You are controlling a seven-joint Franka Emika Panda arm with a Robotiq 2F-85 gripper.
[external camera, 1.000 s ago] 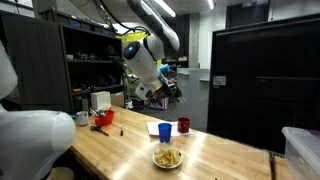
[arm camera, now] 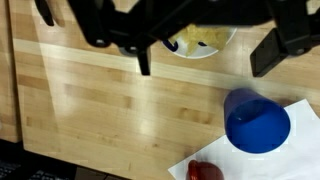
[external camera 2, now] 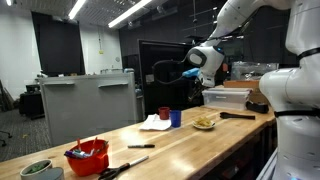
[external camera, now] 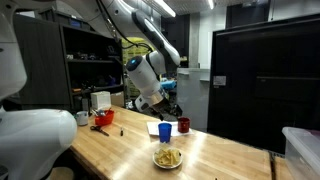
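Note:
My gripper hangs above the table, its two dark fingers spread wide apart, with nothing seen between them. In the wrist view a blue cup (arm camera: pixel 256 122) stands below and to the right, partly on a white sheet (arm camera: pixel 275 160). Beside it is a red cup (arm camera: pixel 205 171), cut by the lower edge. A white plate of yellowish food (arm camera: pixel 208 42) lies beneath the gripper, partly hidden by it. In exterior view 1 the plate (external camera: pixel 167 158) sits in front of the blue cup (external camera: pixel 165 131), with the red cup (external camera: pixel 184 125) behind to the right.
On the table's far left side stands a red bowl of utensils (external camera: pixel 104 117), with a dark-handled tool (external camera: pixel 98 130) near it. A clear plastic bin (external camera 2: pixel 226 98) is at the table's other end. Bare wood (external camera: pixel 220 155) lies right of the plate.
Over the last second my gripper has come lower and shifted slightly right in exterior view 1. The cups and plate have stayed put.

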